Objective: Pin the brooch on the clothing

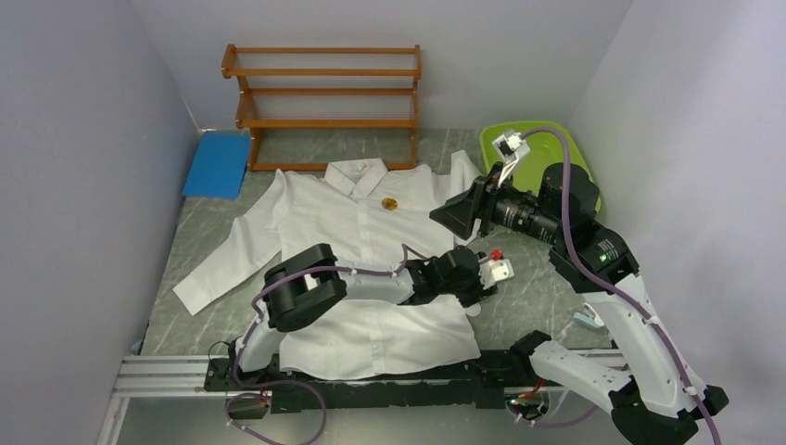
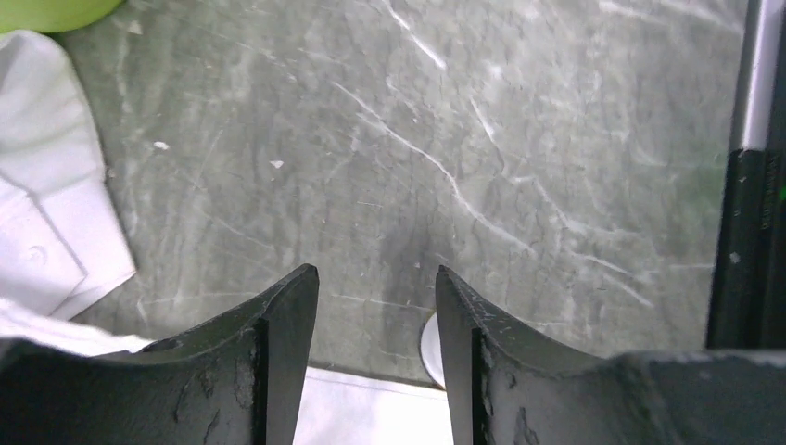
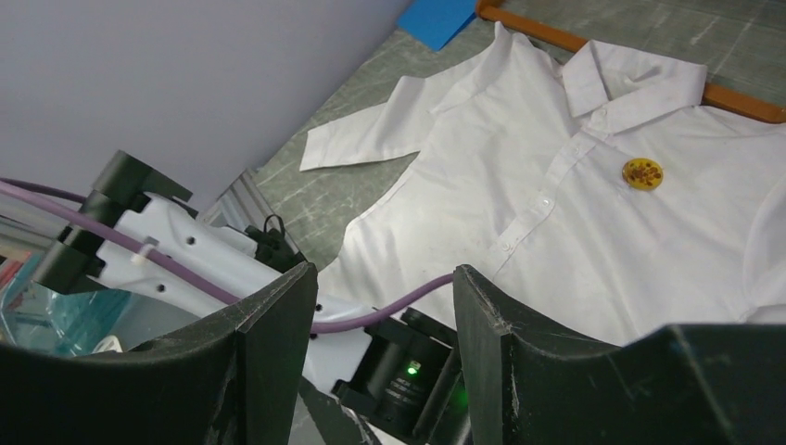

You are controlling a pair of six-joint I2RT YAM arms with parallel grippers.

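A white shirt (image 1: pixel 324 213) lies spread on the grey table, with a round gold brooch (image 1: pixel 390 203) on its upper right front, also in the right wrist view (image 3: pixel 641 173). My left gripper hangs low over the table by the shirt's right edge, open and empty, a small white disc (image 2: pixel 434 345) partly hidden behind a finger. My right gripper is higher, right of the brooch, its fingers apart with nothing between them; the left arm shows beneath it.
A wooden rack (image 1: pixel 324 120) stands at the back, a blue board (image 1: pixel 213 167) at back left, a green basin (image 1: pixel 584 162) at back right. A light blue object (image 1: pixel 588 317) lies at the front right.
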